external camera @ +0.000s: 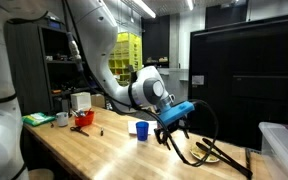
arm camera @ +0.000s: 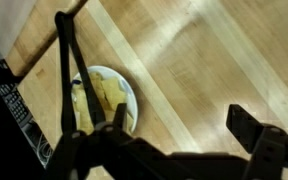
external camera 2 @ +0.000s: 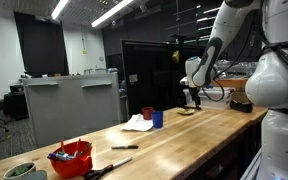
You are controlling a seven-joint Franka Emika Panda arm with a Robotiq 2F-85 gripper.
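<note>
My gripper is open over bare wooden tabletop, nothing between its fingers. In the wrist view, a white plate [arm camera: 133, 112] with yellow pieces [arm camera: 112, 90] on it lies to the left, partly covered by the left finger [arm camera: 117, 138]. A long black two-armed utensil [arm camera: 67, 65], like tongs, crosses the plate's edge. Exterior view 1 has the gripper [external camera: 172, 134] above the table, left of the plate [external camera: 216, 157].
A blue cup [external camera: 142, 130] stands further back on the table, near a red container [external camera 2: 147, 113] and a white cloth [external camera 2: 137, 124]. At the far end sits a red basket [external camera 2: 72, 160] holding tools. Much of the middle tabletop [external camera 2: 174, 140] is clear.
</note>
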